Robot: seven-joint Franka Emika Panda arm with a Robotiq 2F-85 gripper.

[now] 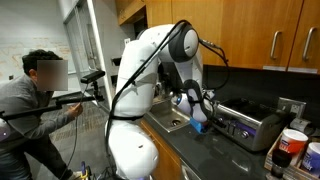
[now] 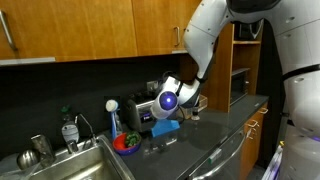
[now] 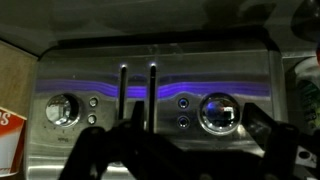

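Observation:
A silver toaster [image 1: 243, 127] stands on the dark counter against the back wall. The wrist view looks straight at the toaster's front [image 3: 100, 100], with a round knob [image 3: 219, 113] on the right, another knob [image 3: 63, 109] on the left, small buttons and two dark upright slots between them. My gripper is open in front of this face, with dark fingers low in the view and nothing seen held between them. From the second exterior side, the arm partly covers the toaster [image 2: 139, 108]; contact cannot be judged.
A red bowl with green items [image 2: 127, 143] stands beside the sink [image 2: 82, 163]. Cups [image 1: 292, 141] and other items crowd the counter's right end. Bare counter [image 1: 205, 158] lies in front of the toaster. A person [image 1: 40, 105] stands bent forward at the left.

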